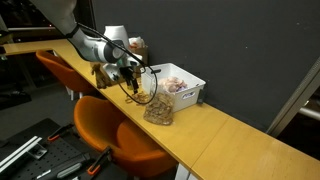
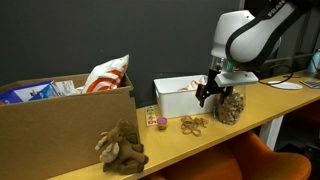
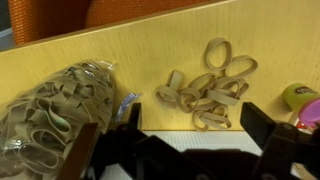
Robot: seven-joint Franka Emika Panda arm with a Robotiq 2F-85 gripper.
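Note:
Loose tan rubber bands (image 3: 215, 85) lie in a spread cluster on the wooden table, in the middle of the wrist view. My gripper is open above them, one dark finger to each side and nothing between. In exterior view 2 the gripper (image 2: 203, 98) hangs over the table, above and slightly right of the loose bands (image 2: 190, 126). A clear bag full of similar bands (image 3: 58, 118) sits left of the gripper in the wrist view. A small yellow and pink tub (image 3: 302, 102) stands at its right edge.
Close behind the bands is a white basket (image 2: 172, 104) with items inside. A large cardboard box (image 2: 60, 130) holding packets and a brown plush toy (image 2: 122, 152) stand to the left in exterior view 2. Orange chairs (image 1: 105, 125) line the table edge. The table's right half (image 1: 220, 145) is bare.

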